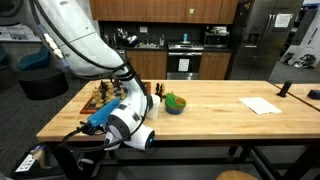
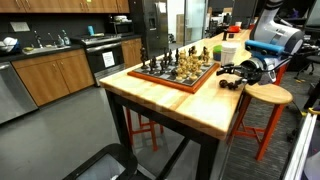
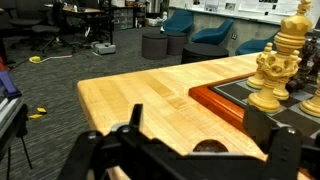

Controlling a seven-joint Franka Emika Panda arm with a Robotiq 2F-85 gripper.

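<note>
My gripper stands open low over the table's edge, its dark fingers spread wide at the bottom of the wrist view. Between them, part of a small dark brown round thing shows; its lower part is hidden. Exterior view 2 has small dark things on the table under the gripper, too small to name surely. The chessboard, with a red-brown border, carries dark and pale chess pieces. Large pale pieces stand on its near corner, right of the gripper in the wrist view.
A white container stands behind the board. In exterior view 1, a green bowl and a white paper lie farther right on the wooden table. Stools stand beside the table. Much of the tabletop's right side is free.
</note>
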